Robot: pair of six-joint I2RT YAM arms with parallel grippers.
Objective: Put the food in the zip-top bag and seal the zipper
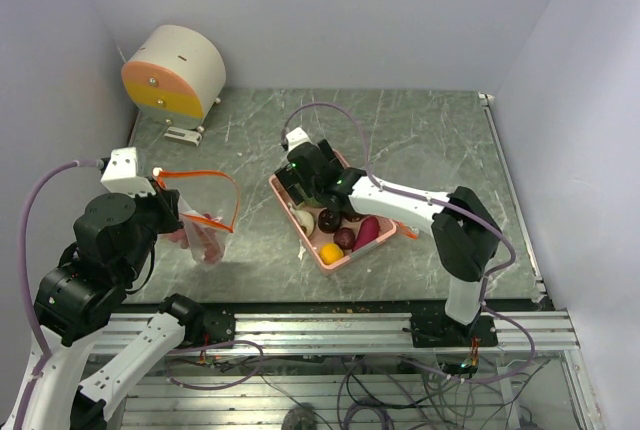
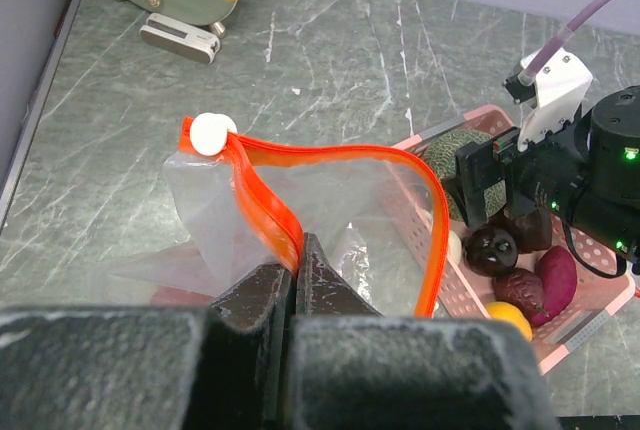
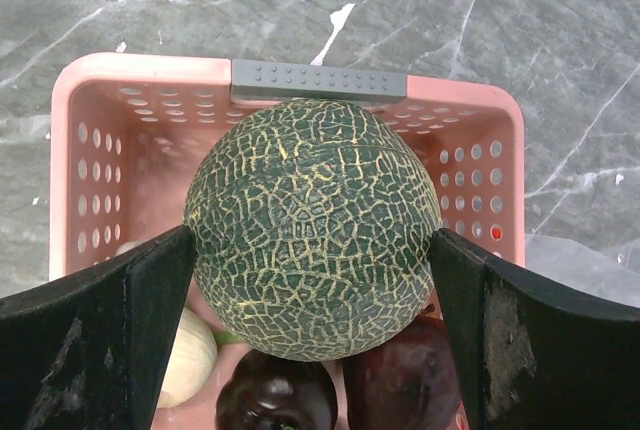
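The zip top bag (image 2: pixel 200 200) with orange zipper (image 1: pixel 195 176) hangs open at left, its rim pinched in my shut left gripper; pink items show inside. My right gripper is over the pink basket (image 3: pixel 85 150), its fingers either side of a green netted melon (image 3: pixel 312 210), apparently open around it; whether they grip is unclear. The basket also holds a white onion (image 3: pixel 185 360), dark round produce (image 3: pixel 275 395), a purple item (image 1: pixel 366 233) and a yellow fruit (image 1: pixel 331 253).
A cream and yellow cylindrical appliance (image 1: pixel 172 75) stands at the back left, a small metal piece (image 2: pixel 178 38) before it. The counter behind the basket is clear. Walls border the sides and back.
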